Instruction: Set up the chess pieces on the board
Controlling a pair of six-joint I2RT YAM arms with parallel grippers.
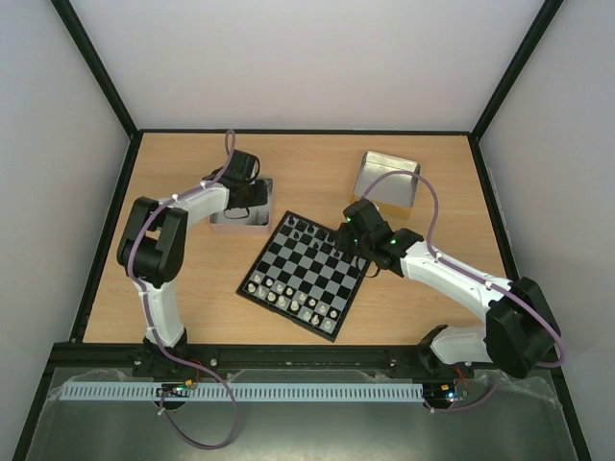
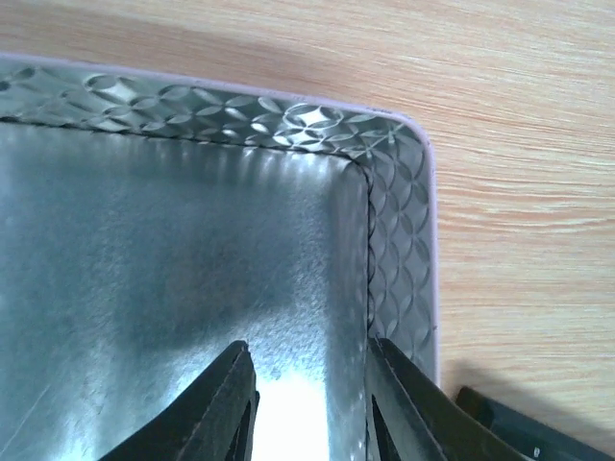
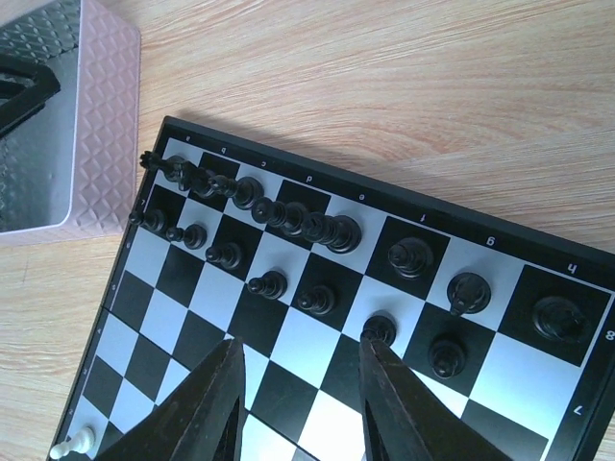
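Note:
The chessboard (image 1: 303, 274) lies mid-table, white pieces along its near-left end, black pieces at its far end. In the right wrist view black pieces stand on the board, such as a pawn (image 3: 446, 356) and a tall piece (image 3: 468, 291). My left gripper is low at the grey-lined bin (image 2: 173, 240), fingers apart over its bare bottom, holding nothing visible. My right gripper is above the board's black end, fingers parted, with nothing seen between them.
A second box (image 1: 387, 168) with a yellowish body stands at the back right. Bare wood (image 3: 404, 86) shows beyond the board and around the pink-walled bin (image 3: 101, 125).

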